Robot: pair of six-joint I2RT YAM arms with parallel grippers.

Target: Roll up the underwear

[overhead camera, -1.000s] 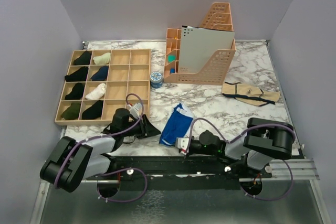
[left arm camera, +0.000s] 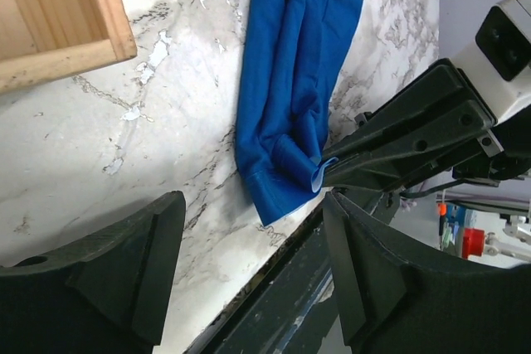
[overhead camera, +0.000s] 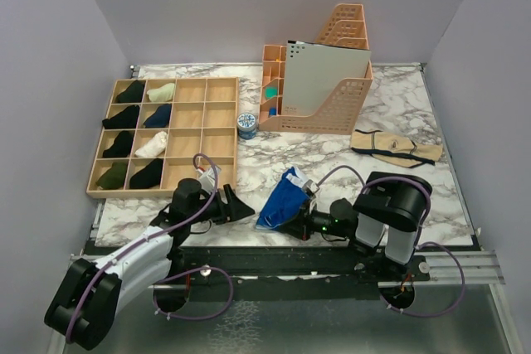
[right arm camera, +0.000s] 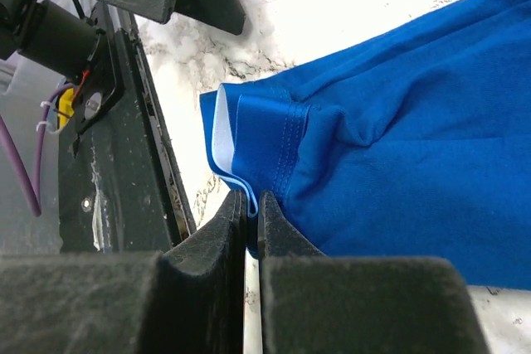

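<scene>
Blue underwear with a white band lies folded lengthwise near the table's front edge. My right gripper is shut on its front end, where a fold with a pale edge stands up between the fingers, also seen in the left wrist view at the underwear's near end. My left gripper stands open just left of that end, its two fingers apart with nothing held between them.
A wooden divided tray with dark and white rolled items fills the left. A jar and a pink file organizer stand behind. A beige folded garment lies at right. Marble is clear behind the underwear.
The right gripper has moved onto the underwear's front end and taken hold of it. The left arm has shifted slightly toward the front; the underwear's front end has bunched a little.
</scene>
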